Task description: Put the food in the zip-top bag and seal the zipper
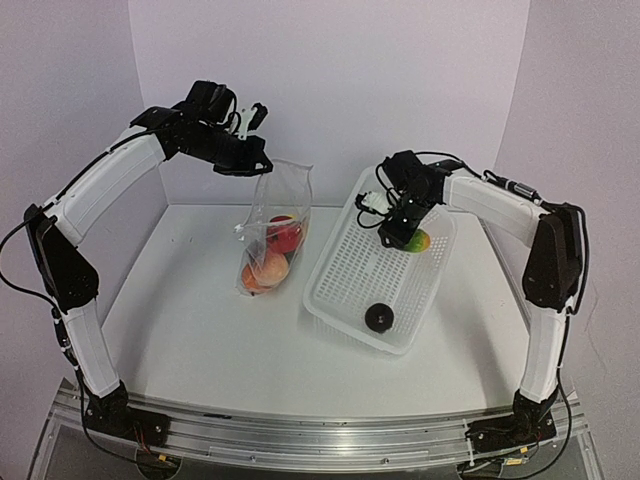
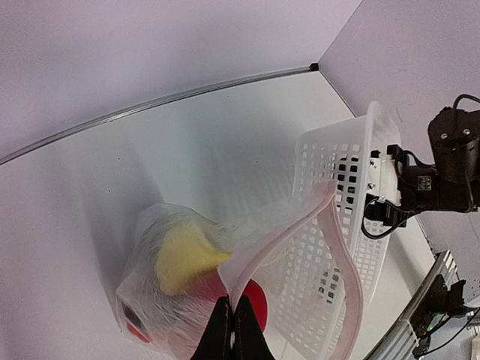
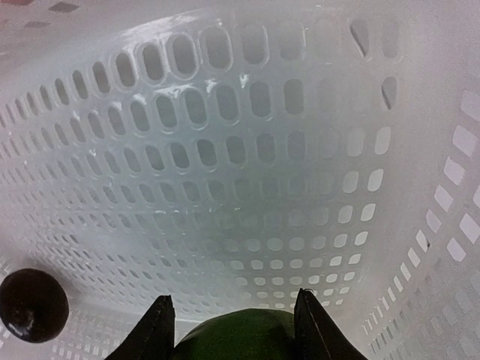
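The clear zip top bag (image 1: 262, 215) hangs mouth up, its rim pinched by my left gripper (image 1: 266, 168); in the left wrist view the shut fingers (image 2: 217, 334) meet on the edge of the open mouth. Inside the bag are red fruit (image 1: 284, 236) and peach-coloured fruit (image 1: 270, 268). My right gripper (image 1: 396, 238) is down in the white basket (image 1: 325, 255), shut on a green and orange mango (image 1: 418, 241). Its green top (image 3: 238, 334) shows between the two fingers in the right wrist view. A dark round fruit (image 1: 379, 317) lies in the basket's near end.
The basket is turned askew and looks tilted, its side standing steeply in the left wrist view. Its left edge is close to the bag. The table (image 1: 220, 350) is clear in front, and a metal rail (image 1: 320, 440) runs along the near edge.
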